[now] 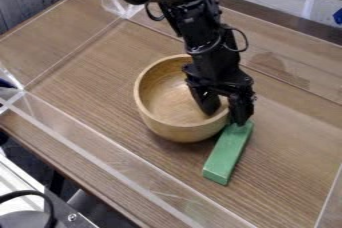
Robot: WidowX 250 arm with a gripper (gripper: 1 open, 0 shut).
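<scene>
A wooden bowl (163, 107) sits near the middle of the table. Just right of it lies a green rectangular block (227, 157), pointing toward the front. My black gripper (223, 107) is low over the bowl's right rim and the back end of the block, its fingers open. Whether a fingertip touches either thing is hard to tell, and the block's far end is partly hidden by the gripper.
The wooden table (80, 82) is otherwise clear to the left and right of the bowl. Clear plastic edges run along its front left and back, and cables hang at the lower left corner.
</scene>
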